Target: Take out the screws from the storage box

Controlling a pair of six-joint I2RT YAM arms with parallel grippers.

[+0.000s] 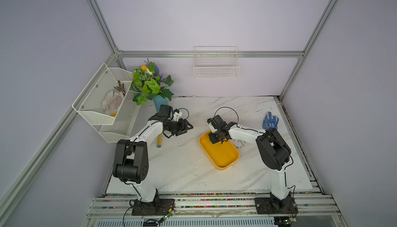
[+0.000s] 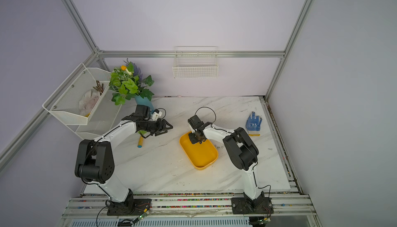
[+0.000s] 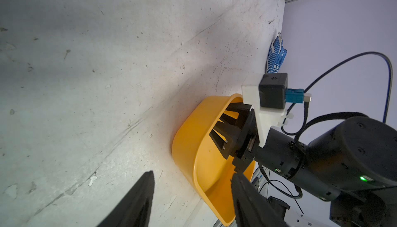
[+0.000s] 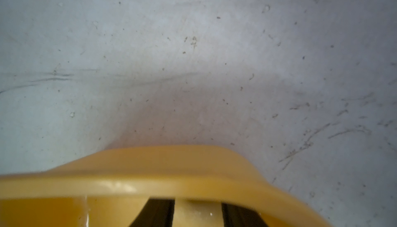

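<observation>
A yellow storage box point(image 1: 221, 154) stands on the marble-patterned table, its visible floor bare. My right gripper reaches down inside the box near its upper left end, fingers apart and the tips behind the rim. Whether anything lies under that gripper is hidden. Small grey screws point(image 1: 240, 144) lie loose on the table just right of the box, partly behind the right arm. My left gripper hovers left of the box over bare table, fingers parted and nothing between them.
A vase of flowers point(image 1: 153, 84) stands behind the left arm, beside a wire shelf point(image 1: 97, 98). Under that arm lies a yellow stick with a blue end point(image 1: 159, 141). A blue glove point(image 1: 270, 120) rests at the far right. The front table area is free.
</observation>
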